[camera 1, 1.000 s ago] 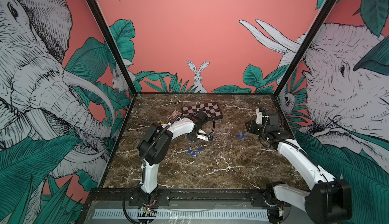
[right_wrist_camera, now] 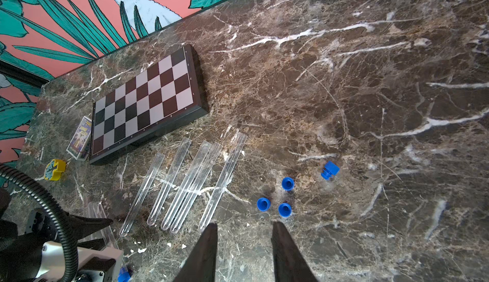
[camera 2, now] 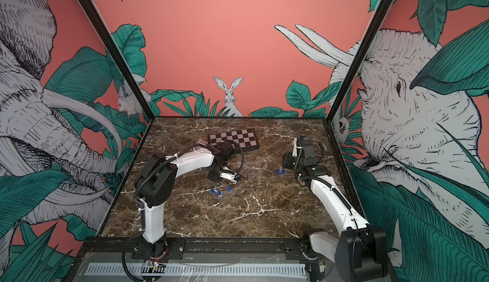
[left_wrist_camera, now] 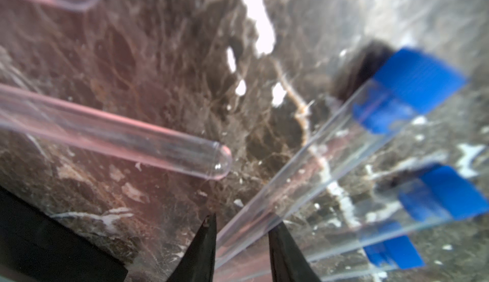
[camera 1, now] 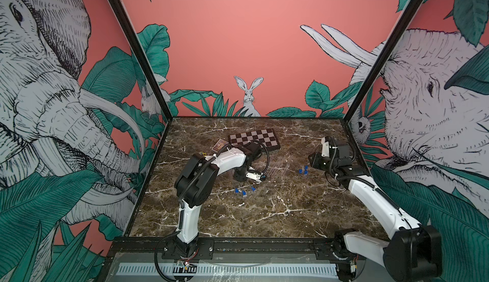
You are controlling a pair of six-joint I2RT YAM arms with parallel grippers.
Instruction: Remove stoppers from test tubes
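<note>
In the left wrist view my left gripper is part open over capped tubes; one tube runs between its fingers, and contact is unclear. Its blue stopper is in place; other blue-capped tubes lie alongside, with uncapped tube ends at left. In the right wrist view several uncapped tubes lie in a row beside loose blue stoppers. My right gripper hangs open above the table, empty.
A chessboard case lies at the back, with a card box and a yellow object to its left. The marble table is clear to the right and in front.
My left gripper has moved slightly toward the front of the table, and the capped tubes under it have shifted a little. The right arm looks still.
</note>
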